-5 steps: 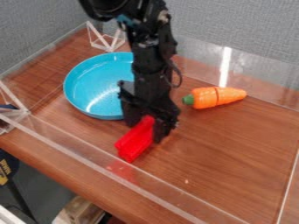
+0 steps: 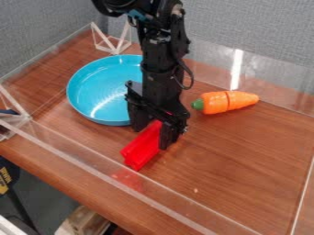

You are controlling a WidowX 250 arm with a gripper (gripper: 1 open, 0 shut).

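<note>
A red elongated object (image 2: 143, 147) lies diagonally on the wooden table, its upper end under my black gripper (image 2: 157, 124). The gripper is low over it with its fingers around that end; whether they are closed on it is hard to tell. A blue round dish (image 2: 87, 80) lies just left and behind. An orange toy carrot (image 2: 229, 101) with a green end lies to the right of the gripper.
Clear low plastic walls edge the wooden table (image 2: 233, 174), with white brackets (image 2: 112, 43) at the back left. The right and front right of the tabletop are free. A grey wall stands behind.
The arm and gripper have shifted very slightly over the red object. The objects on the table look essentially unmoved.
</note>
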